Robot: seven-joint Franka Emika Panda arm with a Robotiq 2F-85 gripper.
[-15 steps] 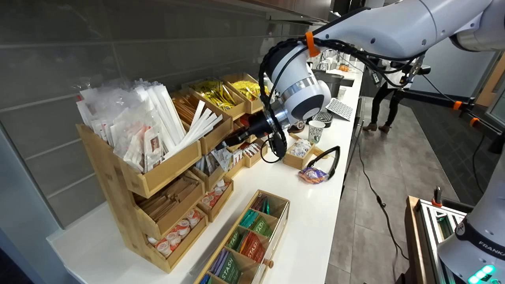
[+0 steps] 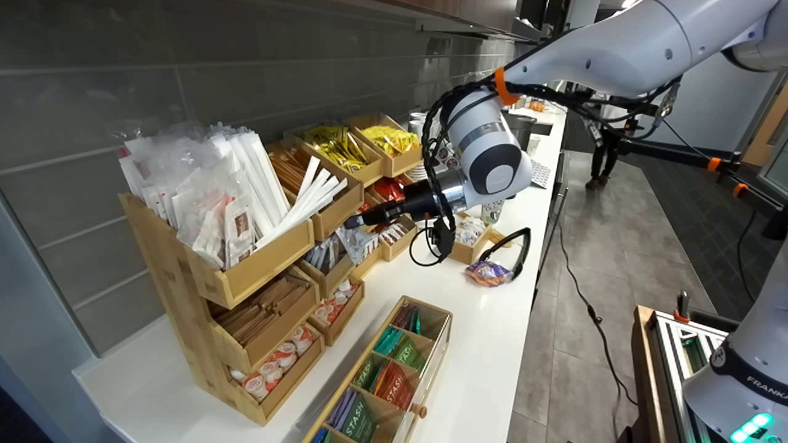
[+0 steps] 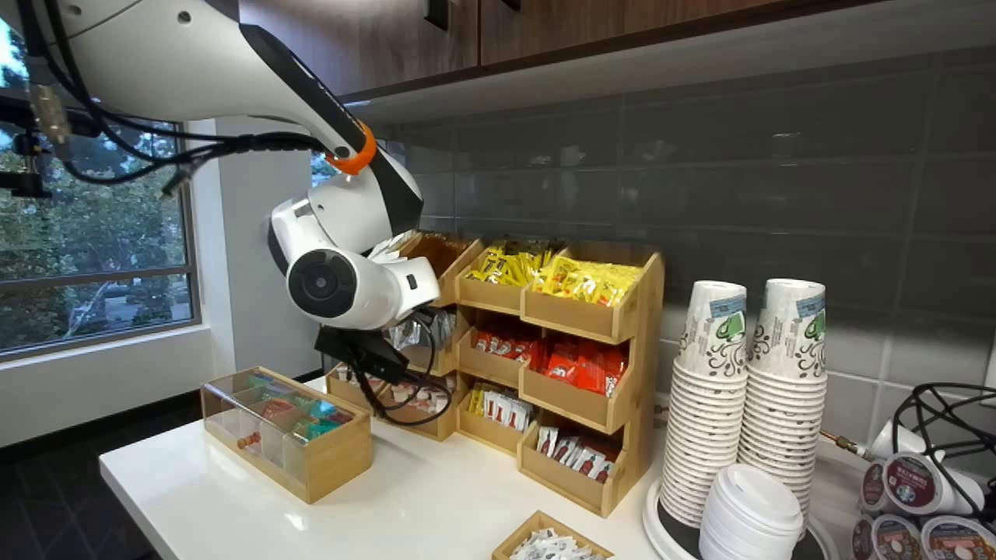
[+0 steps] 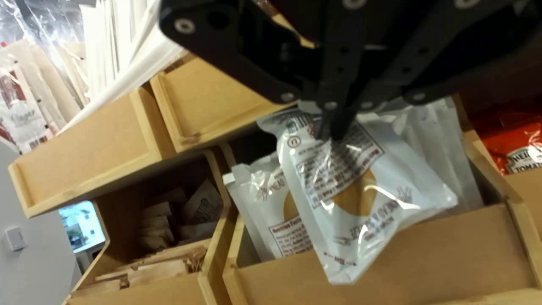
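In the wrist view, a clear and white snack packet (image 4: pixel 350 203) with a round tan picture hangs in front of a wooden bin (image 4: pixel 386 259). Its upper part is pinched in my gripper, whose fingers are shut together on the thin wrapper. A similar packet (image 4: pixel 277 203) stands in the bin behind it. From exterior view 1, the gripper (image 2: pixel 354 221) points left at the middle tier of the rack, with the silvery packet (image 2: pixel 359 243) just below its tips. In exterior view 2 the fingertips are hidden behind the arm.
White straws (image 2: pixel 310 199) jut out over the bins close to the gripper. Red ketchup packets (image 4: pixel 518 147) fill the neighbouring bin. A tea box (image 2: pixel 391 362) and a purple snack bag (image 2: pixel 487 274) sit on the counter, with clear white surface between them.
The arm has shifted a little to the right and slightly down in exterior view 1. The packet at its fingertips has moved with it. The person in the background has moved farther back.
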